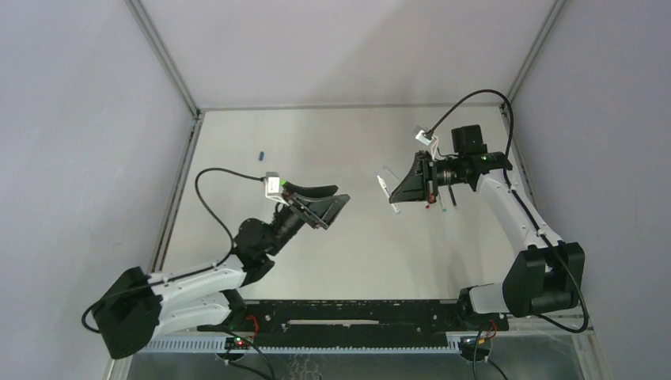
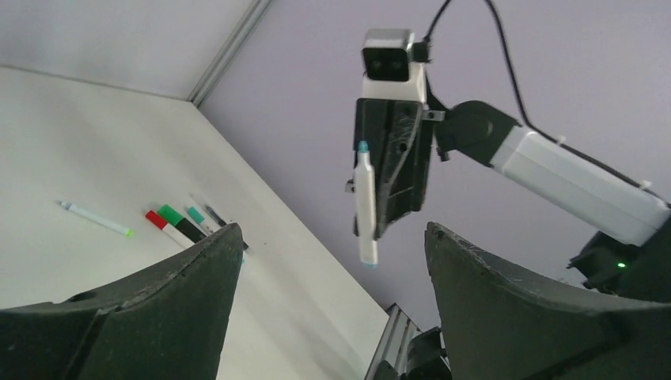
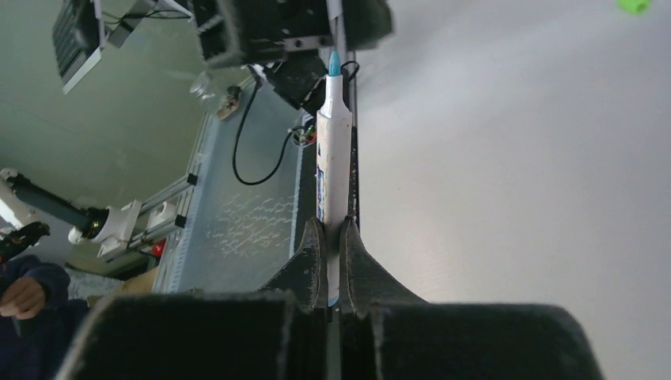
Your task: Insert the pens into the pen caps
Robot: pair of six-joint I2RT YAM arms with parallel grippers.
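Observation:
A white pen (image 3: 334, 158) with a pale blue tip stands upright in the right wrist view, and my right gripper is shut on it. In the top view this right gripper (image 1: 392, 198) is raised over the table's right half, the pen (image 1: 382, 185) jutting out on both sides. Opposite it, my left gripper (image 1: 339, 199) is open with nothing between its fingers; a gap separates it from the pen. A small blue cap (image 1: 261, 156) lies at the back left. A bit of the green cap (image 1: 284, 184) shows beside the left wrist.
Right of centre lie a white pen with a green end (image 2: 96, 217), a red-capped pen (image 2: 165, 226), a green-and-black marker (image 2: 182, 223) and other pens, partly under the right arm in the top view. The table's front middle (image 1: 380, 261) is clear.

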